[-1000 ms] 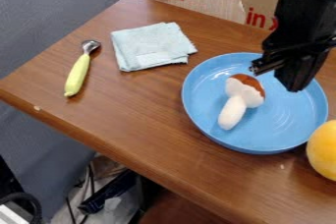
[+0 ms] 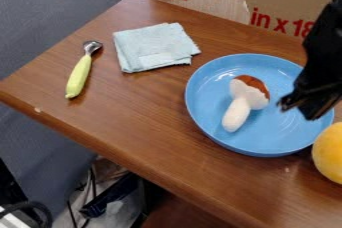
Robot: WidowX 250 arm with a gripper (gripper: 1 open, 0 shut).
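Observation:
A black gripper (image 2: 302, 97) enters from the right edge of the view, low over the right side of a blue plate (image 2: 217, 126); whether its fingers are open or shut is hard to tell. A white toy mushroom (image 2: 241, 108) with a brown-red cap lies on the plate, to the left of the gripper and apart from it.
The wooden table (image 2: 134, 122) holds a folded pale cloth (image 2: 155, 47), a yellow-green handled scoop (image 2: 80, 72) at the left and a yellow round object (image 2: 327, 157) at the right edge. Cardboard stands behind; bare table lies at centre left.
The gripper has moved rightward and a little down across the plate, toward the right edge of the view. The objects on the table have not moved.

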